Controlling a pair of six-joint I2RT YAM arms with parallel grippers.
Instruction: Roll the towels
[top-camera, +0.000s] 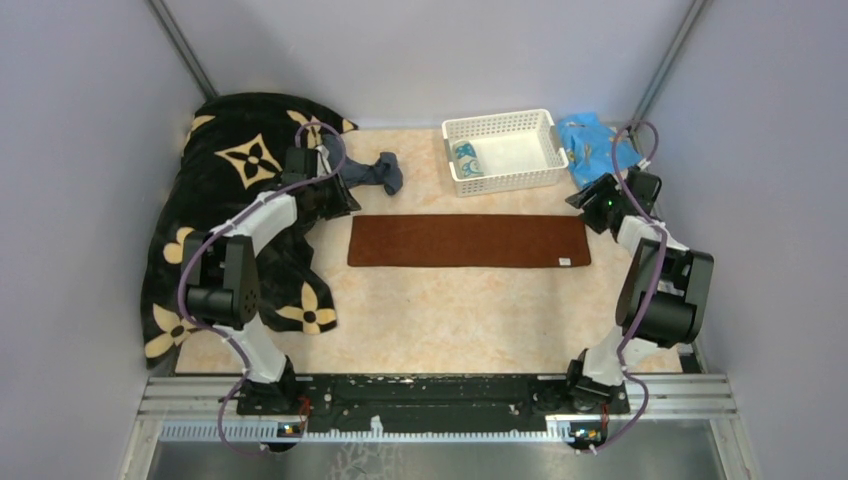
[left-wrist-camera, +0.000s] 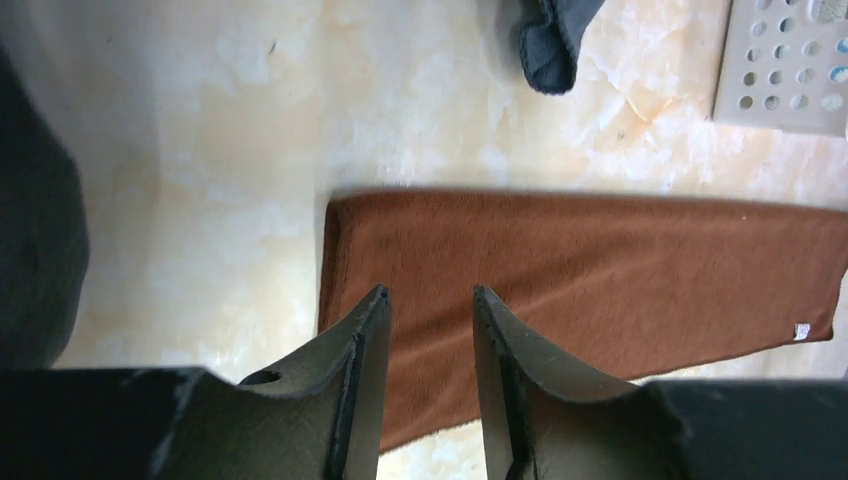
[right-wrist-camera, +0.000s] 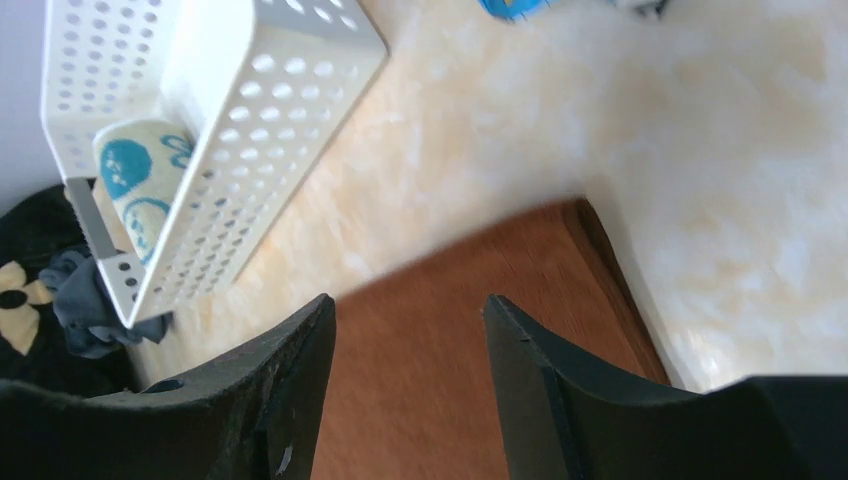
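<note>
A long brown towel (top-camera: 468, 240) lies flat as a strip across the middle of the table, a small white tag near its right end. My left gripper (top-camera: 347, 200) is just above its back left corner; in the left wrist view its fingers (left-wrist-camera: 350, 370) stand apart with nothing held. My right gripper (top-camera: 582, 200) is raised at the back right corner, open and empty over the towel, as the right wrist view also shows.
A white basket (top-camera: 520, 150) with a patterned roll (top-camera: 467, 160) stands at the back. A grey cloth (top-camera: 380, 172) and black blanket (top-camera: 230, 150) lie left; blue cloth (top-camera: 585, 145) is back right. The front table is clear.
</note>
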